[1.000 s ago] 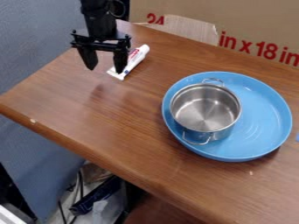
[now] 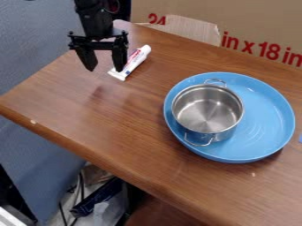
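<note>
My black gripper [image 2: 104, 62] hangs over the back left of the wooden table, its two fingers spread open with nothing seen between them. Just to its right a white tube with red print [image 2: 133, 59] lies on the table, partly behind the right finger. A small steel pot [image 2: 207, 112] with two wire handles sits on a blue plate [image 2: 271, 124] on the right.
A cardboard box [image 2: 266, 26] stands along the back. The middle and front of the table [image 2: 130, 141] are clear. Off the left edge, cables and dark items lie on the floor below.
The gripper has shifted very slightly to the left. The tube, plate and pot have not moved.
</note>
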